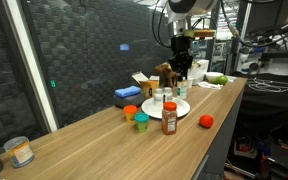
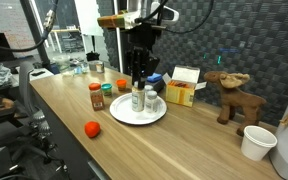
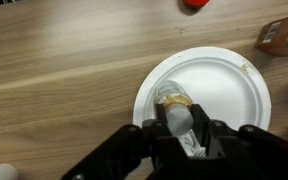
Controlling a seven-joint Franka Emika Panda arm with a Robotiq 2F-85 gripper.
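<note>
In exterior view 2 my gripper [image 2: 138,86], pointing down, is shut on a small pale bottle [image 2: 138,101]. This bottle overlaps the white plate [image 2: 121,115]; whether its base touches the plate I cannot tell. Beside it, a second pale jar [image 2: 151,102] is on the plate. Exterior view 1 has the held bottle [image 1: 182,91] at the plate's right side, with two light jars [image 1: 158,96] further left. Seen from the wrist, the bottle's round top [image 3: 179,119] sits between my fingers, over the plate [image 3: 230,73]. Its base is hidden there.
Around the plate stand a red-lidded jar [image 1: 169,118], a green cup [image 1: 141,122], an orange cup [image 1: 130,112] and a tomato [image 1: 206,121]. Behind are an open yellow box [image 2: 182,87] and a brown moose figure [image 2: 238,95]. Tins stand at the table's near left.
</note>
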